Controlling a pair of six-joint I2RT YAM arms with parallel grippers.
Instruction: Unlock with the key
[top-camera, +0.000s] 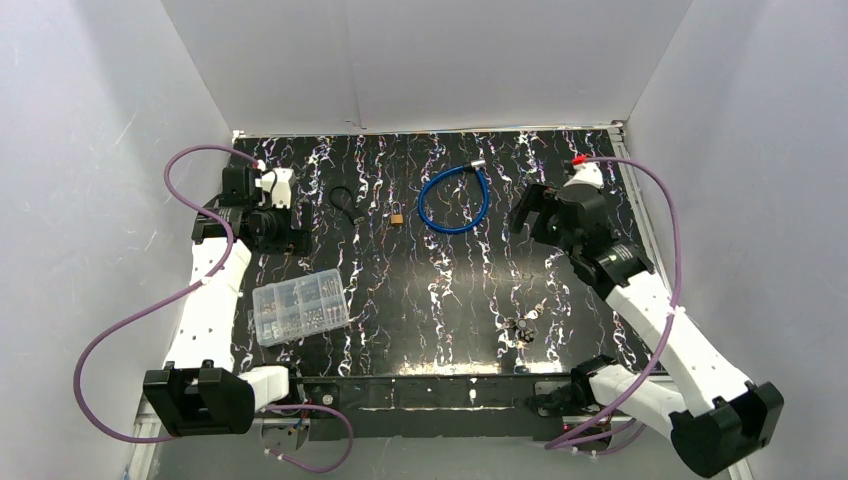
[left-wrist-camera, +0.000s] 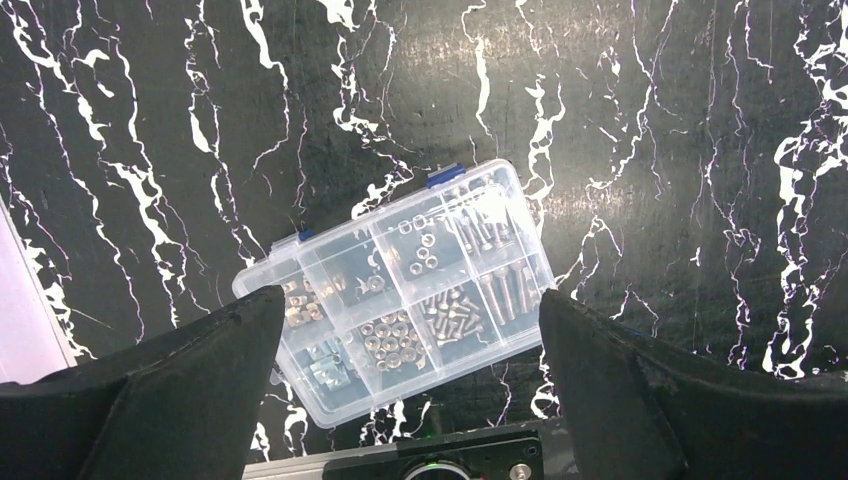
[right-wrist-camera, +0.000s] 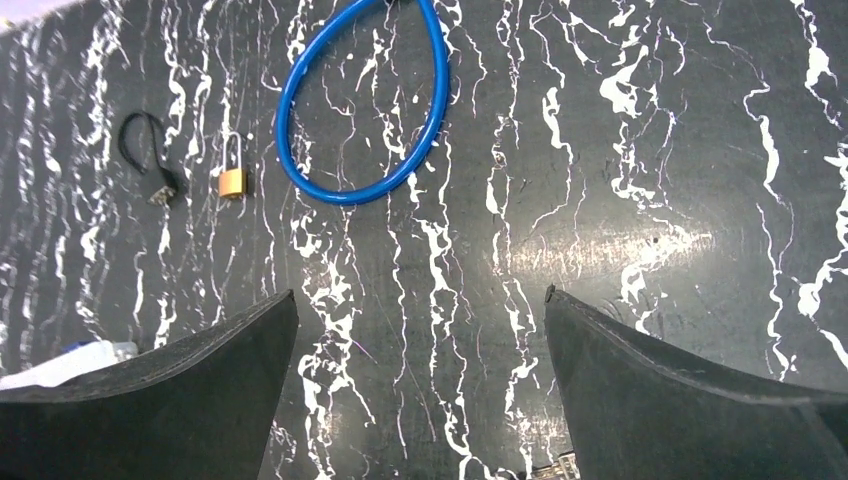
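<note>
A small brass padlock (top-camera: 397, 219) lies near the middle of the black marbled table. In the right wrist view the padlock (right-wrist-camera: 232, 183) shows its shackle pointing toward the top. A small metallic cluster, looking like a bunch of keys (top-camera: 522, 327), rests at the front right; only a metal bit (right-wrist-camera: 560, 467) of it peeks in at the bottom of the right wrist view. My left gripper (top-camera: 304, 228) hovers open at the left, above and behind the organizer box. At the right, my right gripper (top-camera: 528, 222) also stands open, its fingers (right-wrist-camera: 215, 365) spread around nothing.
The clear organizer box (left-wrist-camera: 410, 290) of screws and nuts lies at the front left. A black looped cable (top-camera: 345, 203) lies left of the padlock, and a blue hose loop (top-camera: 428, 213) right of it. The table's front middle is free.
</note>
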